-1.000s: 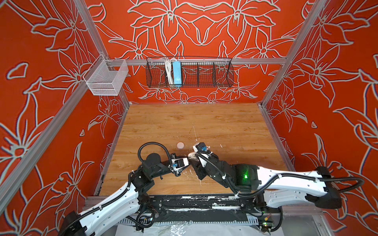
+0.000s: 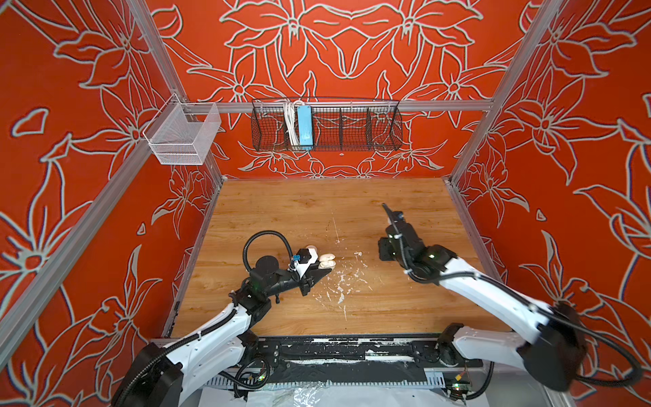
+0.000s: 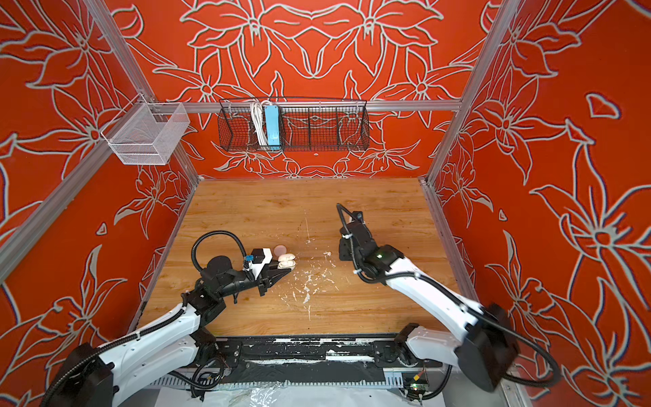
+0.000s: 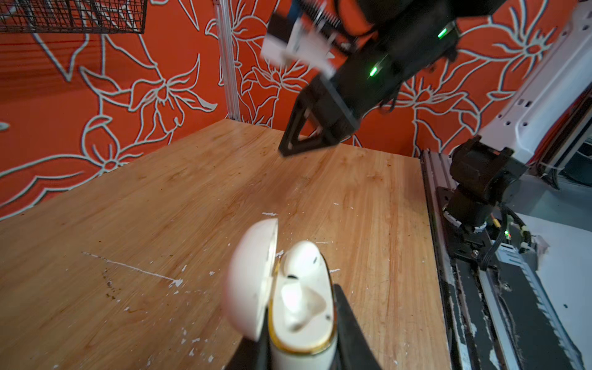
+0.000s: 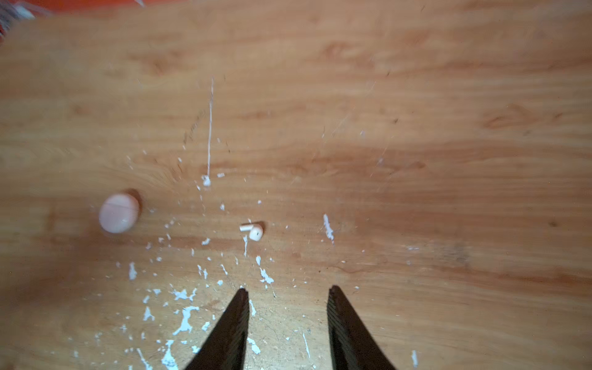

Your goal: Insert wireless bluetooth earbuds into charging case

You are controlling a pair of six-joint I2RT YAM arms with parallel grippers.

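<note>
The white charging case (image 4: 302, 320) has its lid (image 4: 251, 277) raised, and my left gripper (image 2: 322, 267) is shut on it above the table. A rounded white earbud (image 4: 303, 262) appears to sit in one side of the case; how deep it sits cannot be told. A second white earbud (image 5: 255, 232) lies loose on the wood, its stem pointing left in the right wrist view. Over the table on the right, my right gripper stands open with bare wood showing between its fingers. The loose earbud is beyond and slightly left of those fingers, not touching them.
A pale pink disc (image 5: 119, 212) lies on the table close to the left gripper. White paint flecks (image 5: 185, 317) mark the wood near the loose earbud. The back of the table (image 2: 325, 196) is clear. A black wire basket (image 2: 339, 129) hangs on the rear wall.
My right gripper has withdrawn from the case, moving right and toward the back. The left gripper has shifted slightly back and left with the case, now partly hiding the pink disc in the top left view.
</note>
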